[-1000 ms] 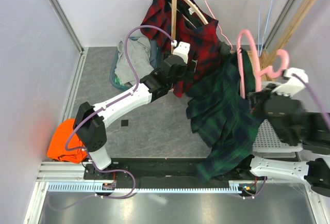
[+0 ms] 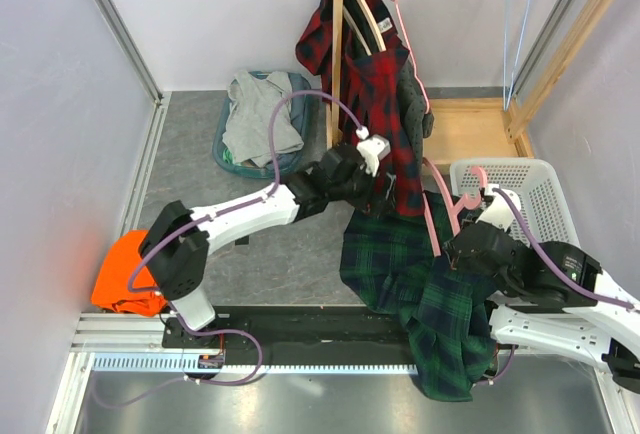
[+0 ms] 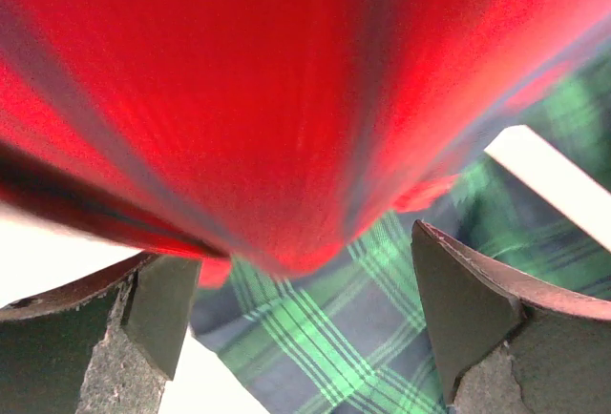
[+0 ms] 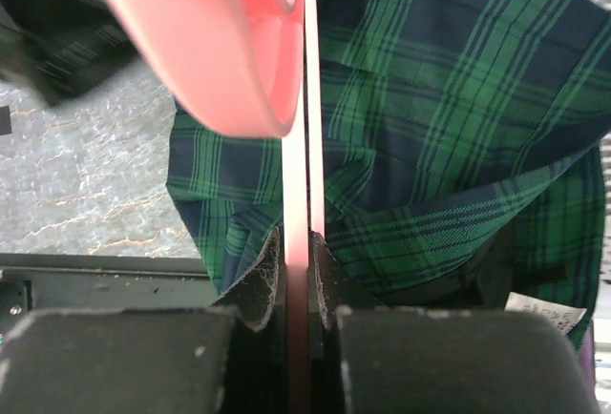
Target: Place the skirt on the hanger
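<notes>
A dark green plaid skirt (image 2: 390,264) hangs low on the right, over the floor edge beside the white basket. My right gripper is shut on a pink hanger (image 4: 294,185), which lies over the skirt in the right wrist view. My left gripper (image 2: 375,194) is open at the lower part of a red-and-black plaid garment (image 2: 375,104) on the rack; in the left wrist view that red cloth fills the upper half, with green plaid behind it.
A wooden rack (image 2: 336,54) holds clothes and empty wire hangers. A white basket (image 2: 545,194) stands at the right, a bin with grey cloth (image 2: 260,114) at the back left, and orange cloth (image 2: 125,274) at the front left.
The pink hanger in my right gripper has moved lower and towards the front, with the green skirt lower. My left arm has moved right and forward along the red plaid garment.
</notes>
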